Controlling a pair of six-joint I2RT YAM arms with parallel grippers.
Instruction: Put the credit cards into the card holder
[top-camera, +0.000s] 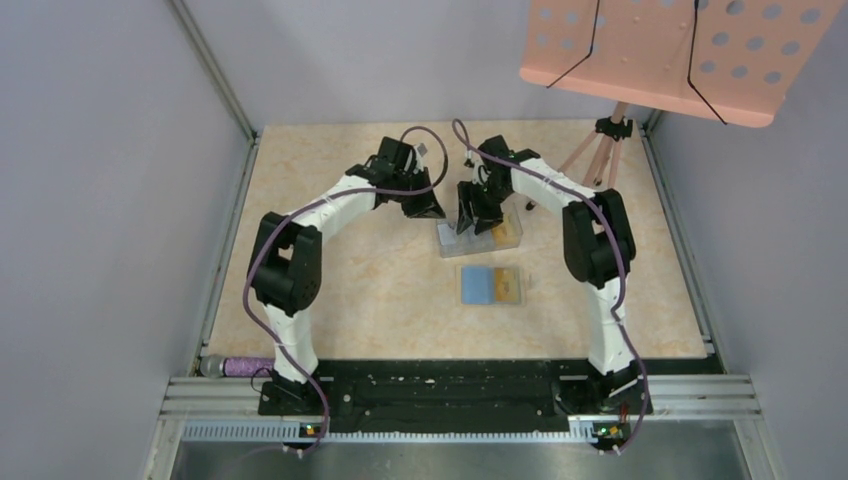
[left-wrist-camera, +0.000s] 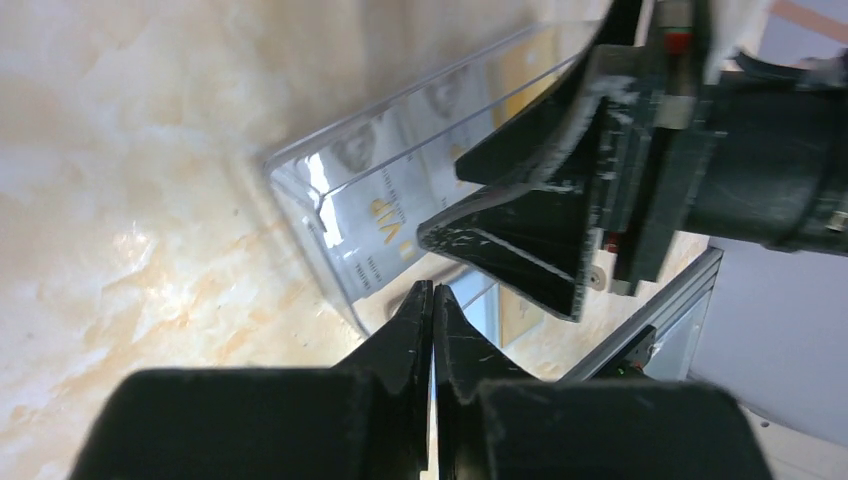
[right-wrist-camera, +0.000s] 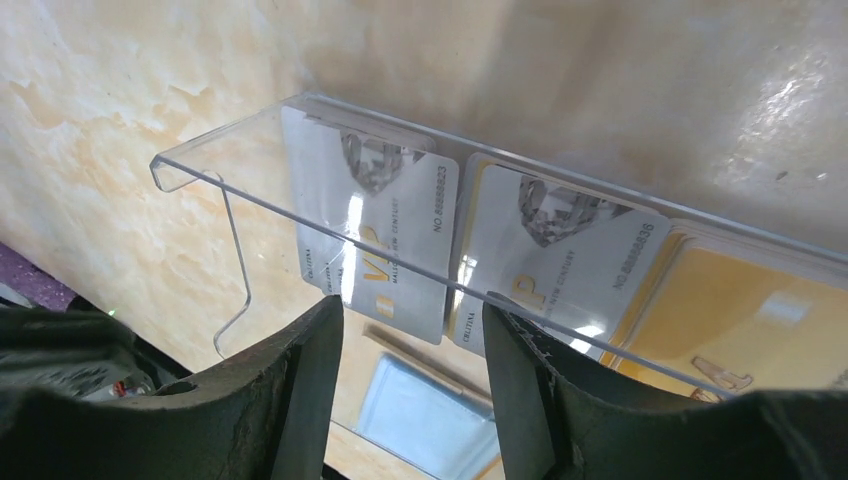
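The clear card holder (top-camera: 448, 248) stands on the table below both grippers. In the right wrist view, two white VIP cards (right-wrist-camera: 395, 210) lie side by side within it, and a gold card (right-wrist-camera: 750, 305) is to their right. Over the holder's front edge, my right gripper is open with nothing between its fingers. My left gripper is shut at the holder's left end, nothing showing between its fingertips. Towards the front of the table lies a clear tray with a blue card (top-camera: 478, 285) and a gold card (top-camera: 507, 286).
A pink tripod (top-camera: 603, 150) stands at the back right, and a purple-wrapped bottle (top-camera: 245, 367) lies at the front left edge. Open table (top-camera: 340, 310) spreads to the left, and the right side is mostly clear.
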